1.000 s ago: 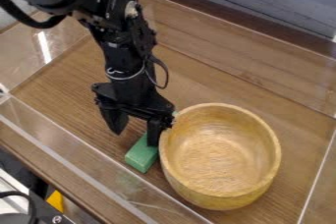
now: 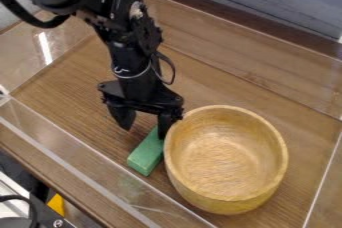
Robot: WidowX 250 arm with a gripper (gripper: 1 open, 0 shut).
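Observation:
My gripper (image 2: 144, 122) stands open in the middle of the view, its black fingers spread just above and behind a green block (image 2: 146, 155). The block lies on the wooden table against the left side of a tan wooden bowl (image 2: 225, 158), partly hidden at its upper end by the gripper's right finger. I cannot tell whether that finger touches the block.
The wooden table (image 2: 247, 72) is clear behind the bowl and to the left of my gripper. A pale wall (image 2: 254, 2) runs along the back. Cables and a small yellow object (image 2: 56, 202) lie beyond the near left edge.
My gripper has shifted very slightly up from where it was. The block and bowl look unmoved.

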